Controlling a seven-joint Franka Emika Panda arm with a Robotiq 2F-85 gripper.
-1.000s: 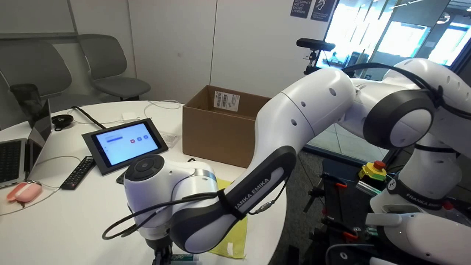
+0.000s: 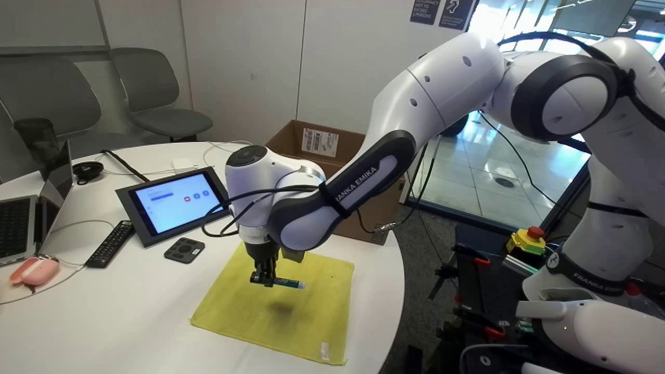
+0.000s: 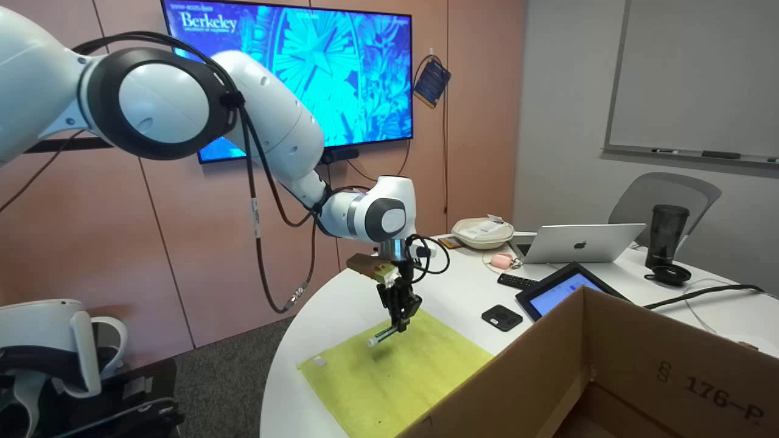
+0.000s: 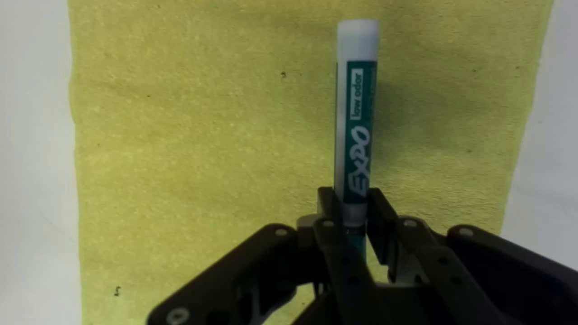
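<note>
A white and green Expo marker is held crosswise near its cap end, with my gripper shut on it. Its white end points away from the fingers in the wrist view. In exterior view 1 the marker hangs level above a yellow cloth, casting a shadow on it. From the other side, my gripper and the marker show clear of the cloth. The fingers hide the gripped part of the marker.
An open cardboard box stands behind the arm. A tablet, a small black device and a remote lie left of the cloth. Bare white table stretches at the front left.
My gripper has risen and moved back from the table's front part, carrying the marker over the yellow cloth. The cloth, largely covered by the arm before, now shows.
</note>
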